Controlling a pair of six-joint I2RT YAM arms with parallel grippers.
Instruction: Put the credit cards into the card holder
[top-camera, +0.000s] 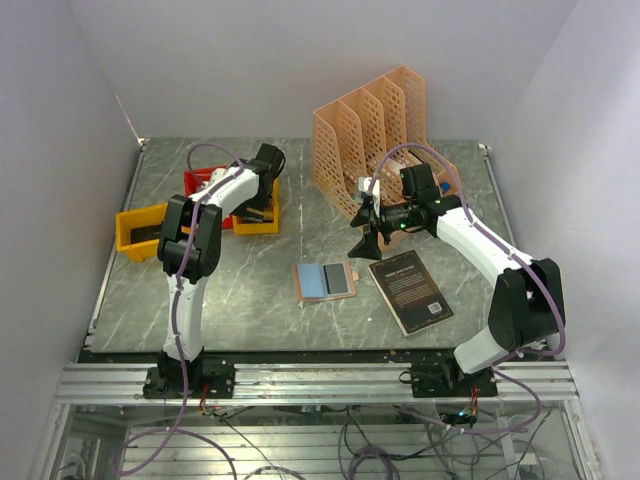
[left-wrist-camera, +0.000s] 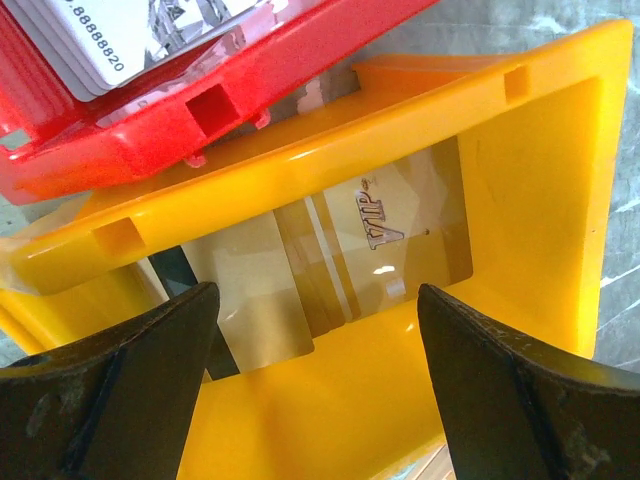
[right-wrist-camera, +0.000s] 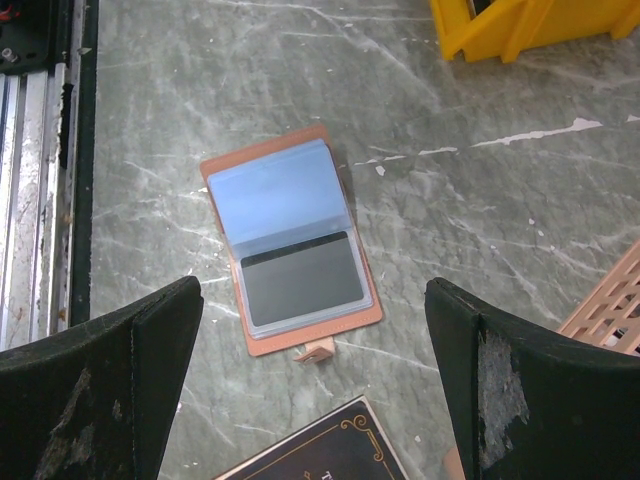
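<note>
My left gripper is open over the yellow bin, its fingers apart and nothing between them. Gold cards lie on the bin's floor beneath it: one is printed VIP, and another gold card with a black stripe partly overlaps beside it. Open too is my right gripper, empty and hovering over the table. Below it in the right wrist view lies the card holder, opened flat, with a light blue flap, a dark pocket and a brown edge.
A red bin with pale cards adjoins the yellow bin. Another yellow bin stands at the far left. On the right are a slatted pinkish rack and a dark book. The table's middle is clear except for the card holder.
</note>
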